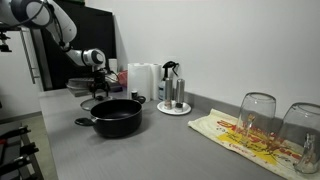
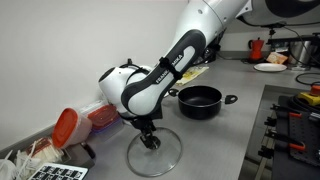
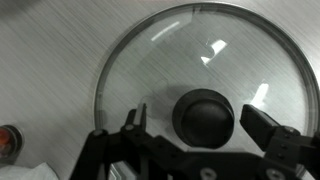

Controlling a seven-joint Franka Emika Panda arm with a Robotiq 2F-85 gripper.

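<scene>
A clear glass lid with a metal rim and a round black knob lies flat on the grey counter. Seen in exterior view 2, the lid is at the front, with my gripper pointing down at its knob. In the wrist view the knob sits between the two spread fingers of my gripper, with a gap on either side. The fingers stand open. The black two-handled pot rests apart from the lid, uncovered; exterior view 1 shows the same pot in front of the arm.
Red containers stand close beside the arm, near the lid. Along the wall are grinders on a plate, and two upturned glasses on a yellow-patterned cloth. The counter to the right of the pot in exterior view 1 holds a plate of grinders and a cloth with two glasses.
</scene>
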